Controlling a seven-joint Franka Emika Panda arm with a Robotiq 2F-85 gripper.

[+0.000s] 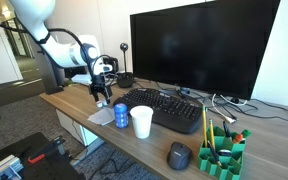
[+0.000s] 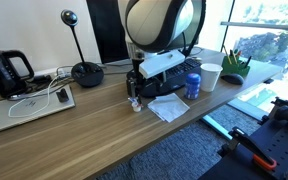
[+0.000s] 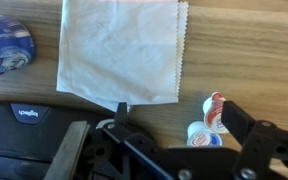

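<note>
Over the wooden table my gripper stands open, with nothing held between its fingers. Below it in the wrist view are a small red-and-white item (image 3: 214, 113) and a rounded white item (image 3: 199, 134), side by side near the right finger. Exterior view 2 shows a small white item (image 2: 135, 104) on the table under the gripper (image 2: 147, 78). A white cloth or napkin (image 3: 122, 48) lies flat beside these items. Beyond it sits a blue can (image 3: 6, 45), also visible in exterior view 1 as a blue can (image 1: 121, 116).
A white cup (image 1: 141, 121) stands by the can. Behind are a black keyboard (image 1: 166, 108) and a large monitor (image 1: 204, 45). A mouse (image 1: 179, 156) and a green holder (image 1: 220, 155) sit farther right. A kettle (image 2: 14, 72) and bare table lie opposite.
</note>
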